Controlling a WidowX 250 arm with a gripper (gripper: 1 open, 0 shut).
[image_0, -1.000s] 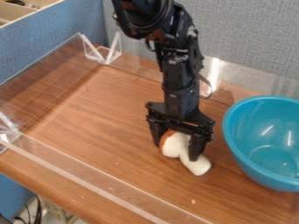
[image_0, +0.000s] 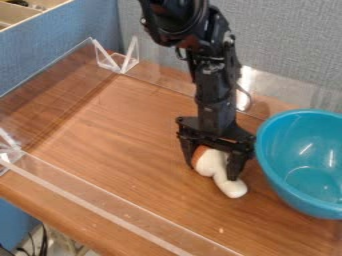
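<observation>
My black gripper (image_0: 214, 155) is low over the wooden table, its fingers open around a white toy (image_0: 225, 180) with an orange-brown part (image_0: 199, 154). The toy lies on the table, partly hidden by the gripper. Just right of both sits a blue bowl (image_0: 307, 170), its inside empty.
Clear plastic walls edge the table (image_0: 107, 130), with white brackets (image_0: 116, 57) at the back left and the left edge. A grey panel stands behind. The left half of the table is clear.
My gripper has shifted slightly right and up, still around the toy, which has shifted slightly right with it.
</observation>
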